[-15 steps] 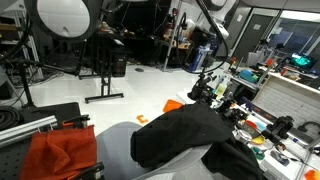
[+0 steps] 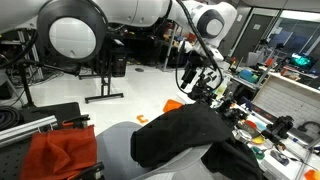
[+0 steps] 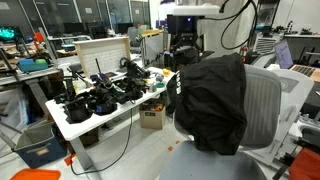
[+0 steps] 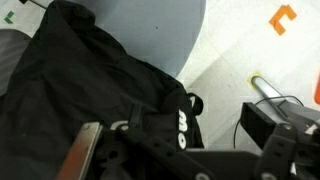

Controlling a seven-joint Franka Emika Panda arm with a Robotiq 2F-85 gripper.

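Observation:
A black cloth garment (image 2: 180, 132) lies draped over the backrest of a grey chair (image 3: 195, 162), its folds hanging down toward the seat. In exterior view 1 my gripper (image 2: 205, 78) hangs above and beyond the garment, apart from it in that picture. The wrist view has the garment (image 4: 95, 85) filling the left and lower middle, beneath my gripper. The fingers stand wide apart with nothing seen held between them. Part of the chair (image 4: 165, 30) shows at the top of that view.
A red cloth (image 2: 60, 152) lies at the front left. Behind the chair runs a white table (image 3: 85, 128) crowded with black devices. Orange marks (image 4: 283, 17) show on the pale floor, and a cable with a light rod (image 4: 270, 88) lies to the right.
The arm has come down over the last second, bringing my gripper lower and nearer the garment in exterior view 1. The garment and chair look unmoved.

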